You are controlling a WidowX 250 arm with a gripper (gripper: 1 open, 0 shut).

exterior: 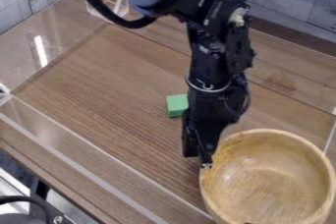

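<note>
My black gripper (pixel 205 149) reaches down at the centre, just at the left rim of a round tan wooden bowl (pixel 269 184); it looks shut, with nothing visible between its fingers, though the tips are small and dark. A green block (pixel 176 105) lies on the table behind the gripper, to its left, partly hidden by the arm.
The wooden table (pixel 92 90) is otherwise clear on the left. A clear plastic object stands at the far upper left, partly behind the arm. A grey wall runs along the back, and a black cable shows at the lower left corner.
</note>
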